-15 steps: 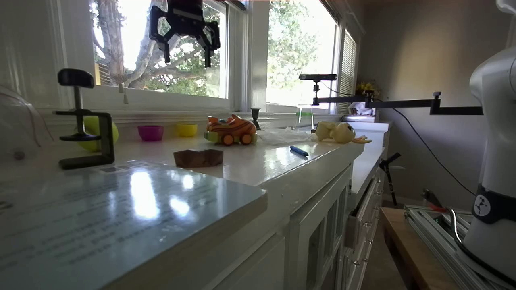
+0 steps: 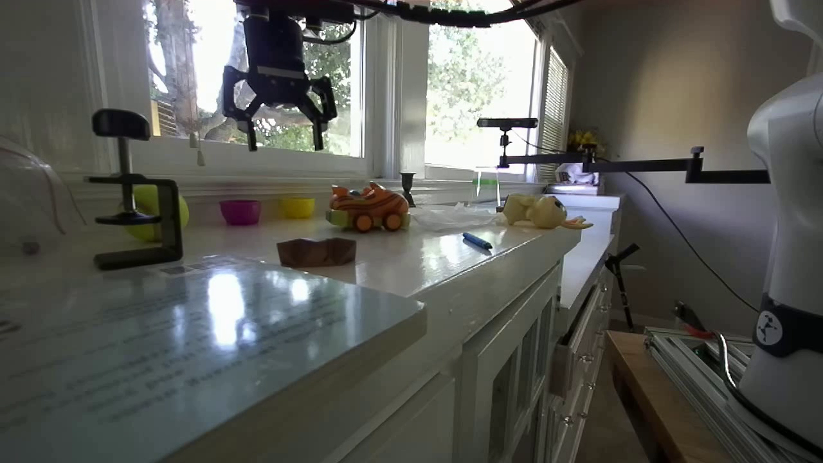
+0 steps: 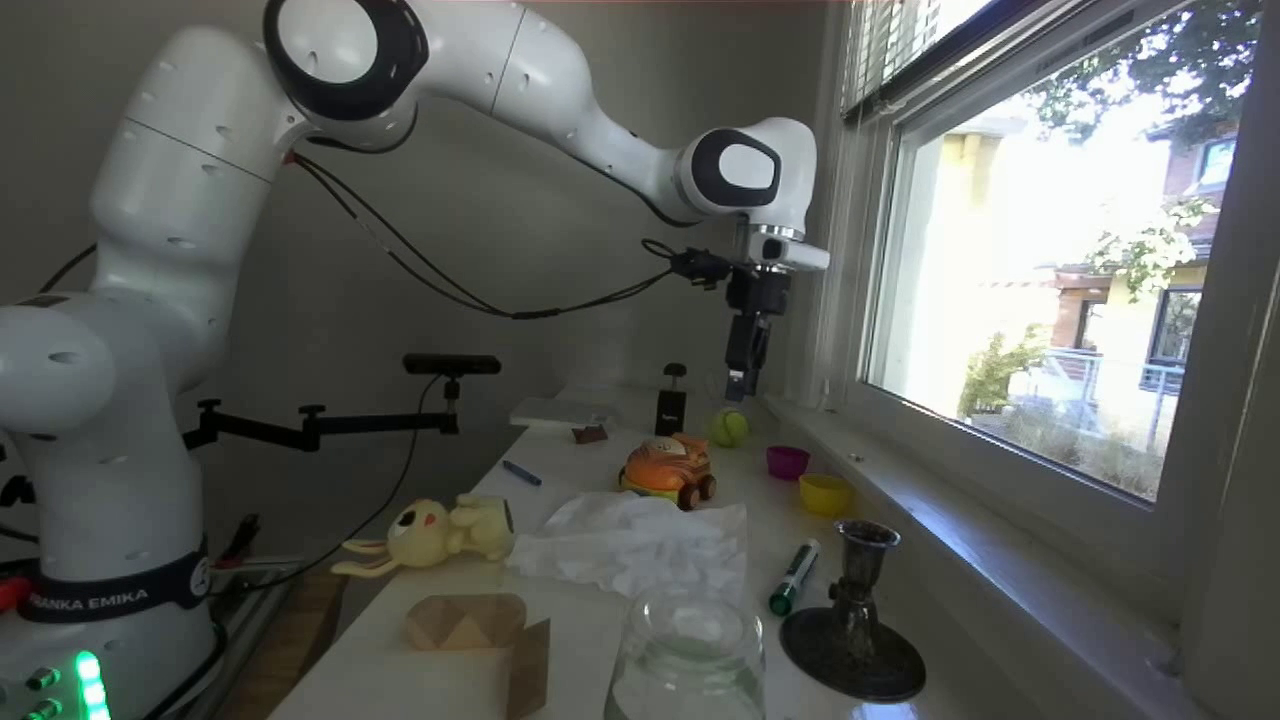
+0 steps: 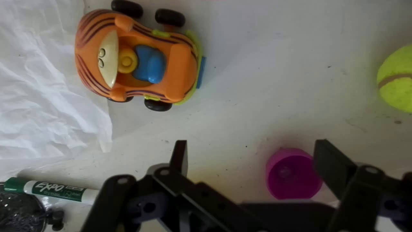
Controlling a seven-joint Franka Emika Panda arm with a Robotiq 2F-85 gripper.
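Observation:
My gripper (image 2: 285,146) hangs above the counter near the window, open, with its fingers wide apart and nothing between them. Below it in the wrist view a magenta cup (image 4: 293,176) stands upright on the counter, close to the right finger in the picture but well beneath it. A yellow cup (image 3: 827,493) stands beside the magenta one; the gripper hides it in the wrist view. An orange toy car (image 4: 135,58) with a blue seat sits apart from the cups. At the right edge of the wrist view lies a yellow-green tennis ball (image 4: 397,79).
White crumpled paper (image 3: 636,540), a green marker (image 3: 793,578), a dark candlestick (image 3: 854,612) and a glass jar (image 3: 690,660) occupy the near counter in exterior view 2. A black clamp (image 2: 127,193) rises by the ball. Bare counter lies between car and ball.
In exterior view 1 my gripper has come down and shifted somewhat left. Its fingers remain apart, and the things on the counter have not moved.

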